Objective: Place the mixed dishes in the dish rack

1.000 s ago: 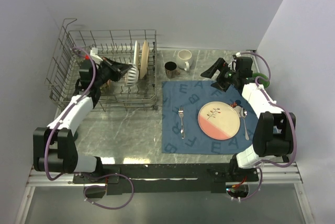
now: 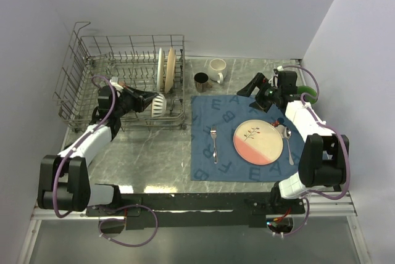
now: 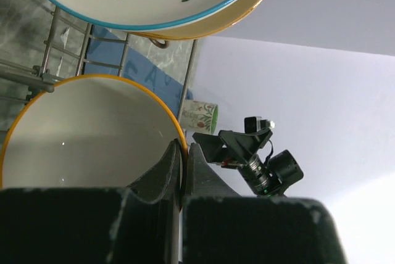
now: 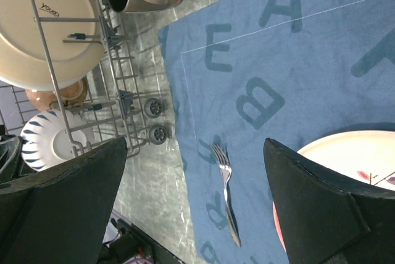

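Observation:
A bowl (image 2: 158, 106) with dark stripes on its outside is tipped on its side at the rack's front right corner. My left gripper is shut on its orange rim. In the right wrist view that striped bowl (image 4: 52, 140) shows beside the rack wires. Two plates, a white one (image 2: 160, 70) and a tan one (image 2: 170, 70), stand upright in the wire dish rack (image 2: 123, 61). My right gripper (image 2: 252, 95) hangs open over the back right of the mat, nothing between its fingers. Flat on the mat lies a pink and cream plate (image 2: 258, 142).
A fork (image 2: 214, 144) is left of the plate on the blue mat (image 2: 210, 168), a spoon (image 2: 289, 147) right of it. Behind the mat stand a dark metal cup (image 2: 201, 81) and a white mug (image 2: 217, 68). Something green (image 2: 308, 94) sits far right. Counter before the rack is clear.
The left gripper has carried the striped bowl toward the front of the rack. My right arm and the dishes on the mat kept their places.

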